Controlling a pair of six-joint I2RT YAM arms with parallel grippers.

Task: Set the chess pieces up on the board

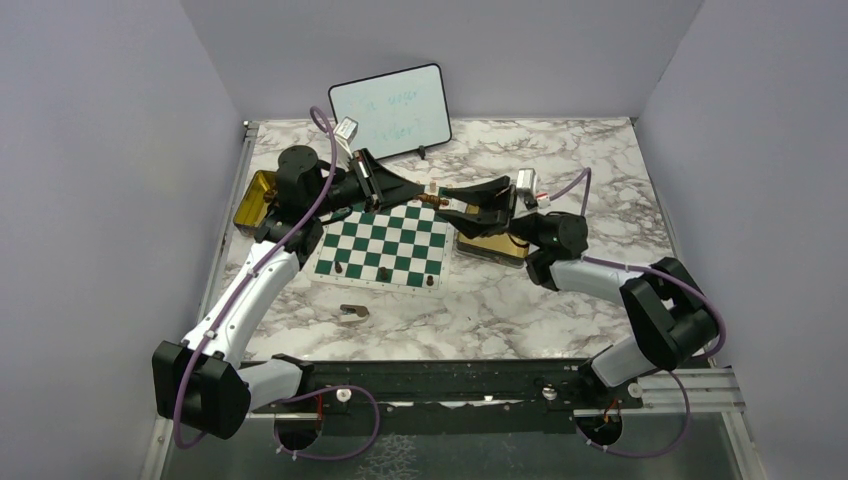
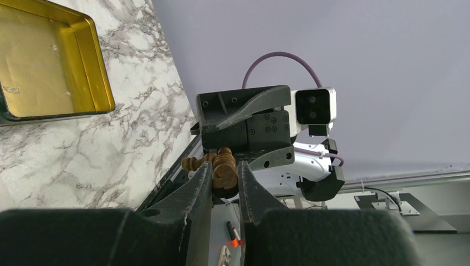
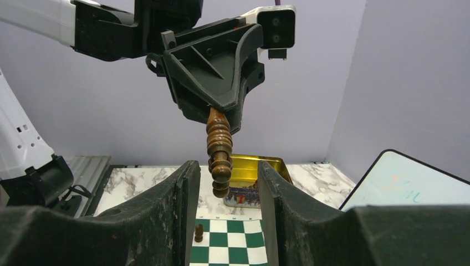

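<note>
A brown wooden chess piece (image 1: 432, 200) (image 2: 224, 172) (image 3: 219, 141) is held horizontally above the board, with my left gripper (image 1: 416, 196) shut on it. My right gripper (image 1: 446, 208) faces it with open fingers on either side of the piece's free end, apart from it. The green-and-white board (image 1: 385, 250) (image 3: 227, 238) lies below, with a few dark pieces along its near edge, such as one (image 1: 383, 273) near the middle. Part of its far side is hidden by the arms.
A gold tin (image 1: 247, 210) with pieces stands left of the board, another (image 1: 490, 252) right of it. A whiteboard (image 1: 390, 105) stands at the back. A small grey object (image 1: 353, 313) lies at the front. The front-right marble is clear.
</note>
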